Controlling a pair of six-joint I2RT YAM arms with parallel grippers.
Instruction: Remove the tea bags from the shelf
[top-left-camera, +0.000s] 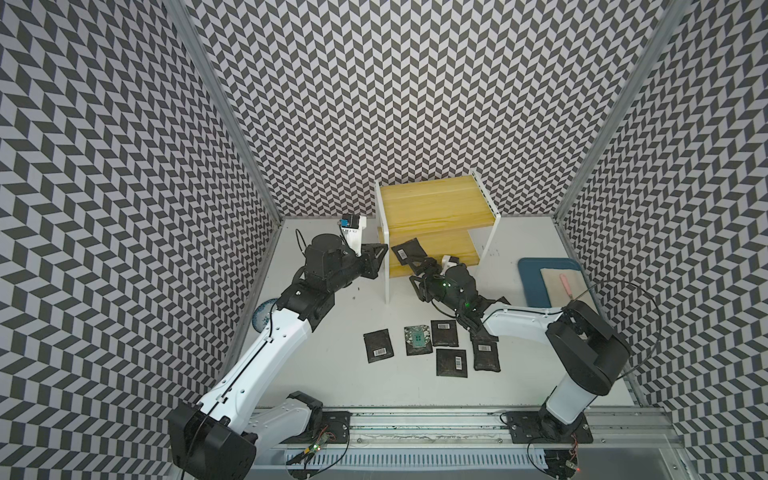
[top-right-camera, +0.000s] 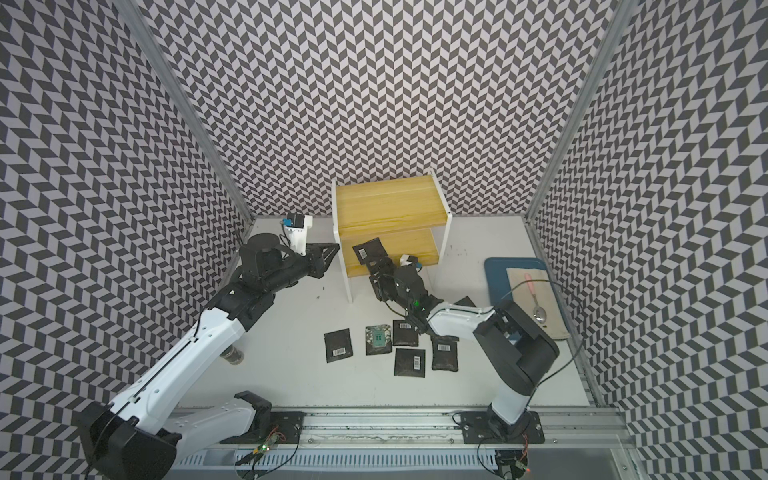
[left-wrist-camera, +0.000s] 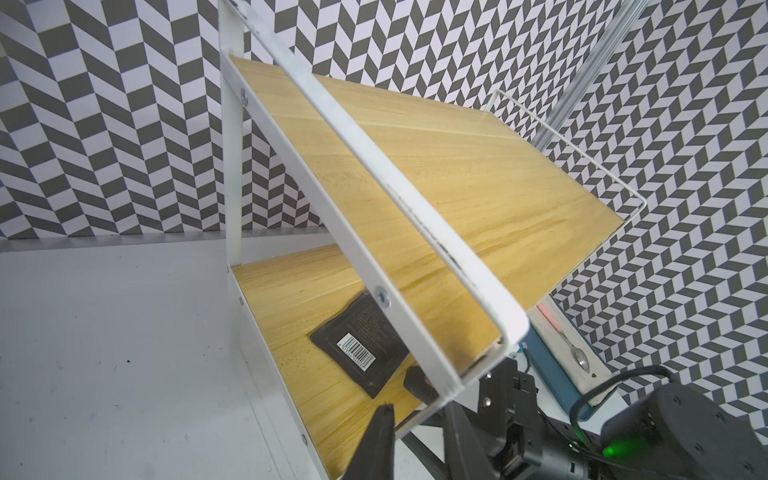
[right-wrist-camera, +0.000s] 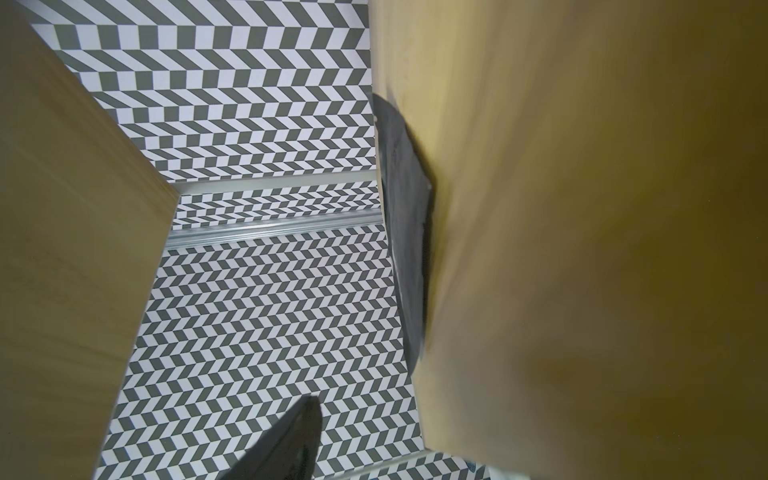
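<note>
One dark tea bag (top-left-camera: 410, 250) with a white barcode lies flat on the lower wooden board of the shelf (top-left-camera: 438, 193), toward its left side. In the left wrist view the tea bag (left-wrist-camera: 364, 344) is partly covered by the shelf's front corner. My left gripper is shut on the white shelf frame at that corner. Just in front of the tea bag, at the lower board's front, my right gripper (top-left-camera: 417, 277) stands partly open with nothing visible between its fingers. The right wrist view shows the tea bag (right-wrist-camera: 406, 232) edge-on and only one fingertip (right-wrist-camera: 292, 436).
Several dark tea bags (top-left-camera: 451, 363) and a green-patterned one (top-left-camera: 417, 339) lie on the table before the shelf. On the right stands a blue tray (top-left-camera: 531, 280) with a cloth and spoon. The upper board is empty. Free table lies left of the shelf.
</note>
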